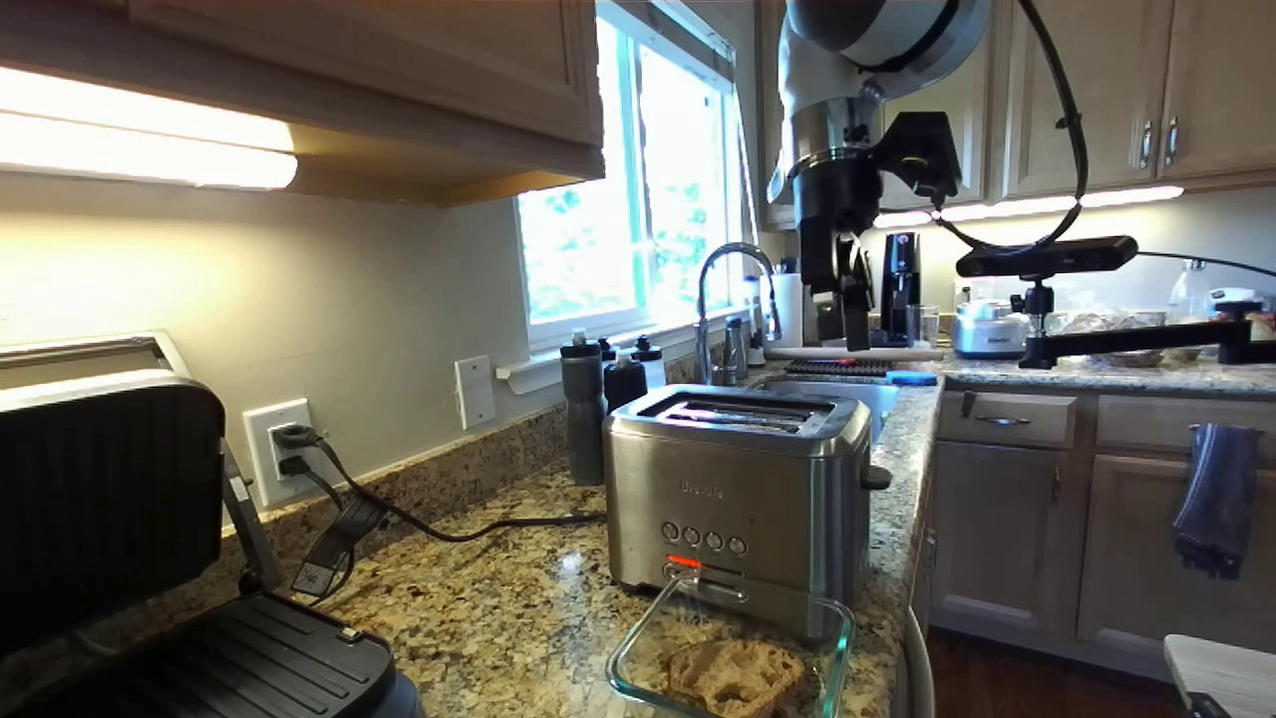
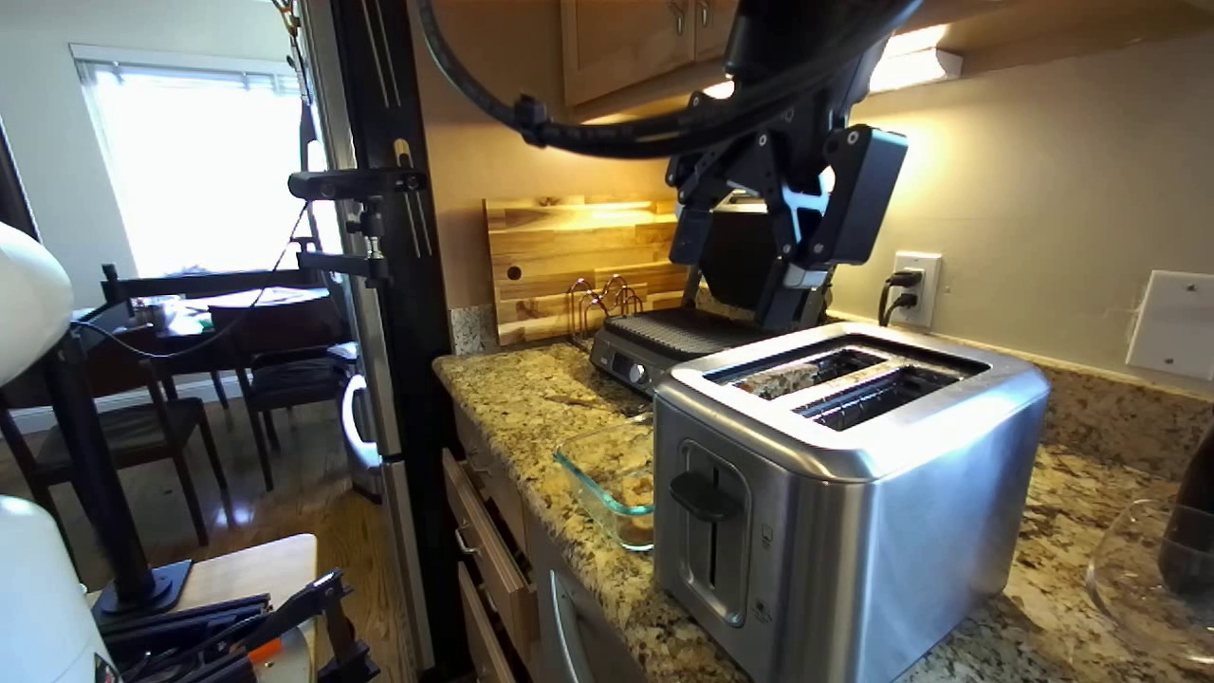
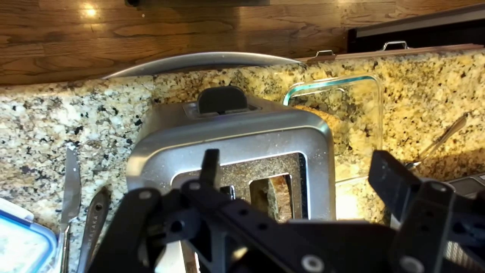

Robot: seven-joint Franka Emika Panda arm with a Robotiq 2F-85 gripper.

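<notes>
My gripper is open with nothing between its fingers, held above the steel toaster (image 1: 730,503). In the wrist view its two fingers straddle the toaster's slotted top. A slice of bread (image 3: 279,198) sits down inside one slot, its crust edge showing; exterior view 2 shows the same bread (image 2: 779,381) in the slot near the lever side. The black lever (image 2: 706,496) is on the toaster's end, towards the counter's front edge. Beside the toaster stands a clear glass dish (image 1: 622,664) with another bread slice (image 1: 736,676) lying in it.
An open black grill (image 1: 275,658) stands beyond the dish. Bottles (image 1: 583,407) are behind the toaster. A knife (image 3: 71,191) and a dark-handled utensil (image 3: 94,225) lie on the counter, with a fork or spoon (image 3: 443,136) past the dish.
</notes>
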